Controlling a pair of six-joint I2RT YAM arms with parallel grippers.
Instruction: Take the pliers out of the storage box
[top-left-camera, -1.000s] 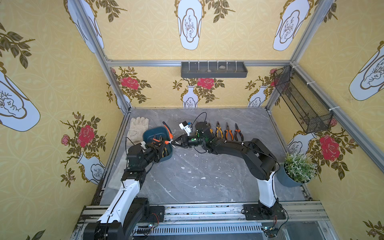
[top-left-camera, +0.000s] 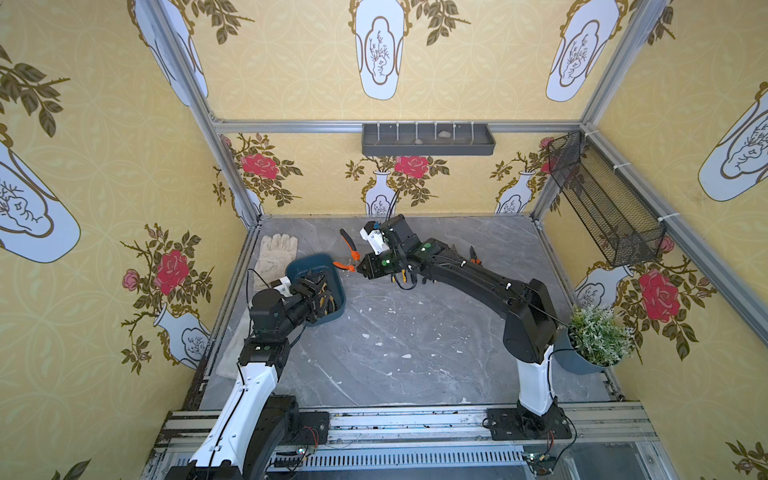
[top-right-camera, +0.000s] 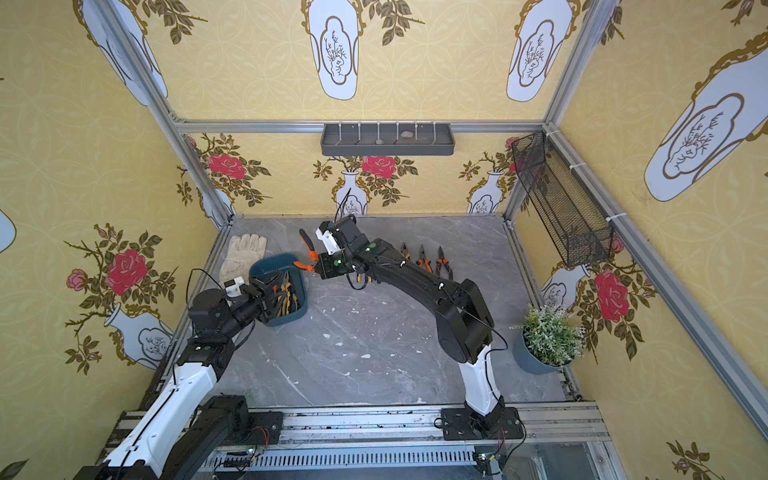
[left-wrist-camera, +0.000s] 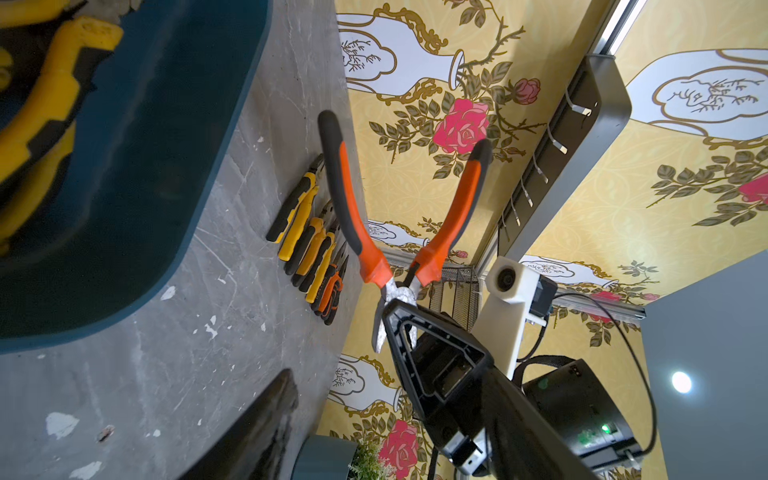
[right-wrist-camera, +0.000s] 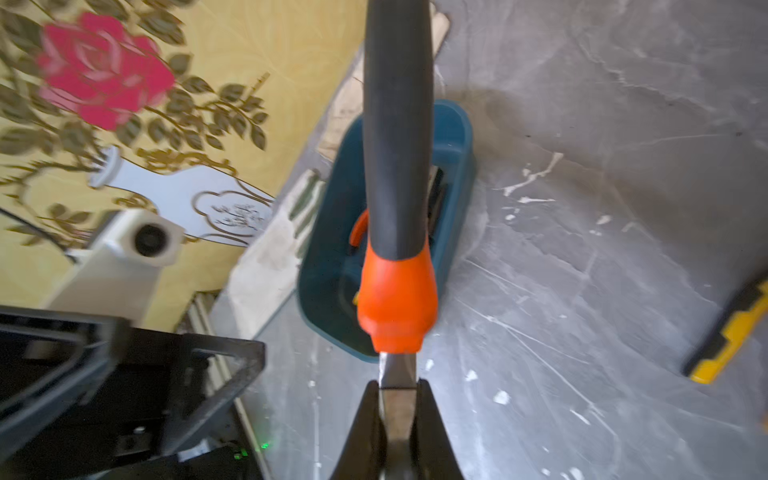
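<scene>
Orange-and-black pliers (left-wrist-camera: 436, 248) are raised in my right gripper, which is shut on their metal head; their handles spread upward in the left wrist view. My left gripper (top-left-camera: 316, 292) is open over the teal storage box (top-left-camera: 336, 308), with nothing seen between its fingers; the held pliers are apart from it. The box (left-wrist-camera: 168, 200) still holds several yellow-and-black pliers (left-wrist-camera: 64, 88), partly hidden in the top views by the left gripper.
A row of several pliers (top-right-camera: 440, 264) lies on the table at the back right. Gloves (top-left-camera: 276, 256) lie left of the box. A potted plant (top-left-camera: 592, 336) stands at the right. The table's front middle is clear.
My right gripper has risen and moved toward the back with the orange pliers, away from my left gripper, which has stayed about where it was over the box.
</scene>
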